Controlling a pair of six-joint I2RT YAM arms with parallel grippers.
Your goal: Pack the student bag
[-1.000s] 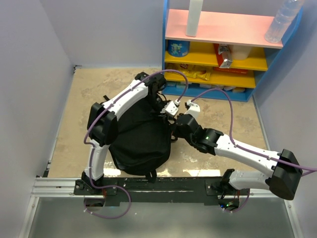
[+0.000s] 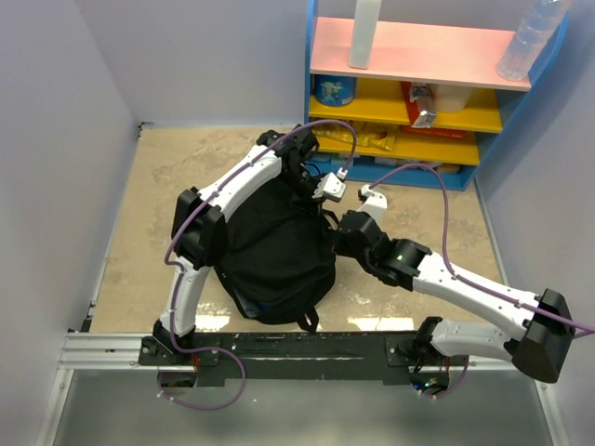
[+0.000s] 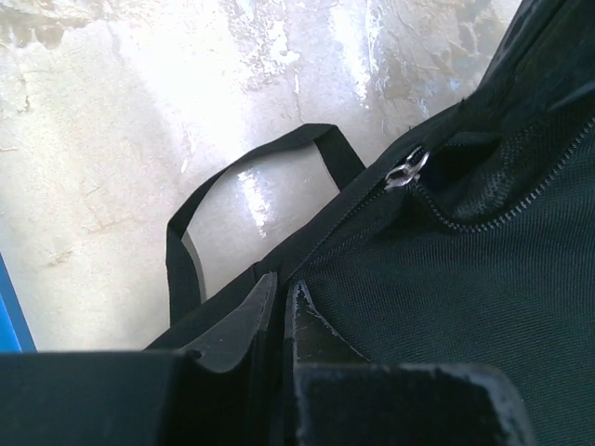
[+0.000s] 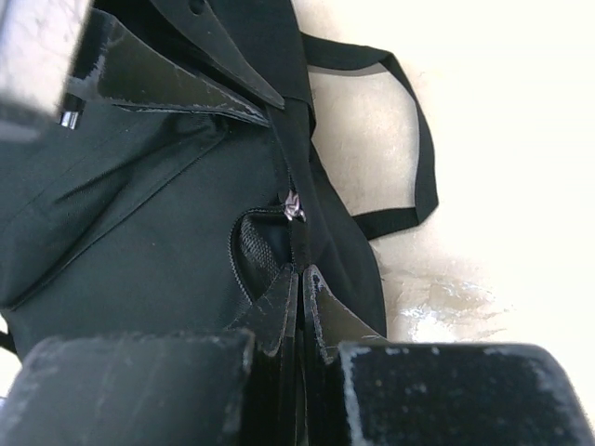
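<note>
A black bag (image 2: 270,260) lies on the floor, filling much of both wrist views. My left gripper is shut on the bag's edge beside the zipper, and a metal zipper pull (image 3: 406,169) shows further along that edge. My right gripper is shut at the zipper seam below a pull (image 4: 294,206); whether fabric is between its tips is hard to tell. The left gripper's fingers show above it in the right wrist view. A loose strap loop (image 4: 418,149) lies beside the bag. The bag's interior is mostly hidden.
A blue shelf unit (image 2: 488,149) with yellow and pink shelves stands at the back right, holding a blue container (image 2: 335,90), packets, and a clear bottle (image 2: 526,42). Bare floor lies left and right of the bag. Walls border the sides.
My right arm has moved slightly right and toward the front, and the bag's right side has shifted rightward with it. The left arm has moved only slightly.
</note>
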